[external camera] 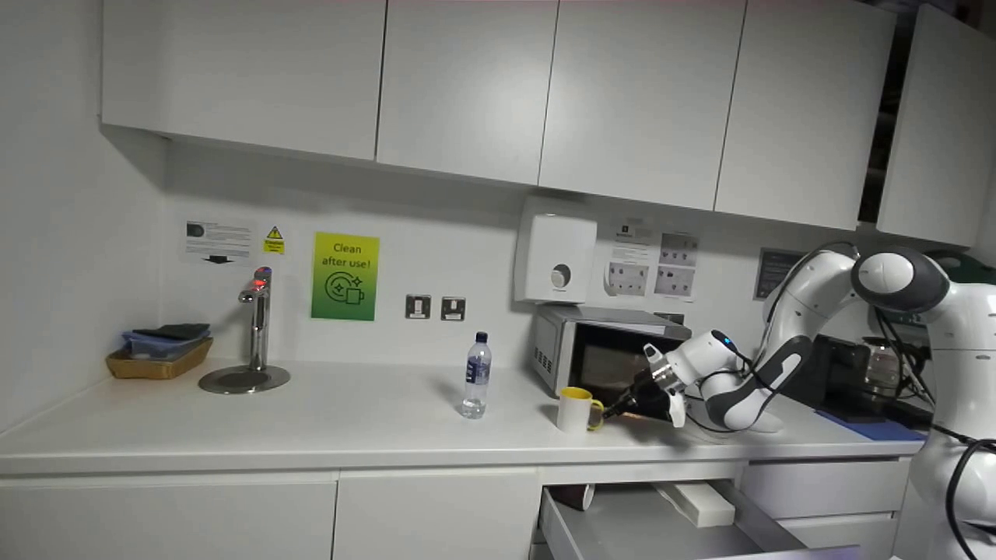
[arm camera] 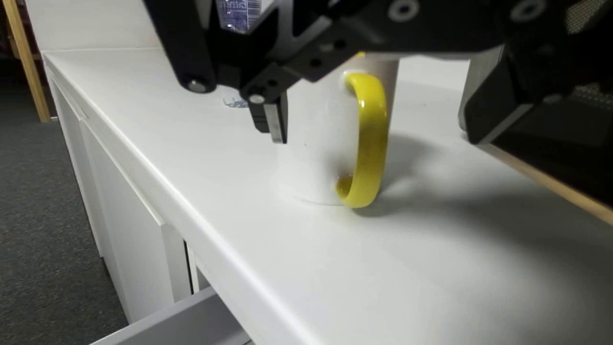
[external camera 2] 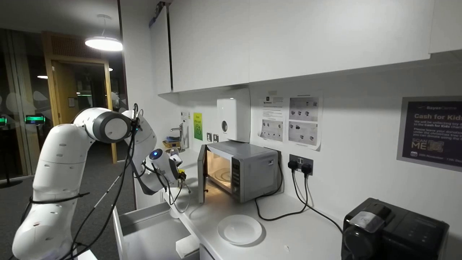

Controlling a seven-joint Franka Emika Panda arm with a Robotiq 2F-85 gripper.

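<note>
A white mug (external camera: 572, 411) with a yellow inside and yellow handle stands upright on the counter. Its handle (arm camera: 373, 143) faces my gripper, which is open in the wrist view. One finger (arm camera: 276, 120) appears left of the handle, against the view of the mug's white side; the other is well to the right. I cannot tell whether either touches the mug. In exterior view 2 the arm mostly hides the mug.
Behind my gripper is the microwave (external camera 2: 260, 173), its door (external camera 2: 202, 173) open and its inside lit. A water bottle (external camera: 476, 378) stands left of the mug. A plate (external camera 2: 239, 229) lies on the counter; below it is a pulled-out drawer (external camera: 635, 527). The counter's left side is largely clear.
</note>
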